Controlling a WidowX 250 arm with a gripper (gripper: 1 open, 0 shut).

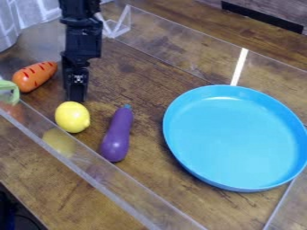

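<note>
The black arm comes down from the top left, and my gripper (77, 84) hangs low over the wooden table, just above and behind a yellow lemon (74, 117). To its left lies an orange carrot (35, 76). A purple eggplant (117, 135) lies right of the lemon. The fingertips are small and dark against the arm, so their spacing is hard to make out; nothing shows held between them.
A large blue plate (234, 139) fills the right side. A pale green and white item (6, 90) sits at the left edge. Clear plastic strips border the area. The back middle of the table is clear.
</note>
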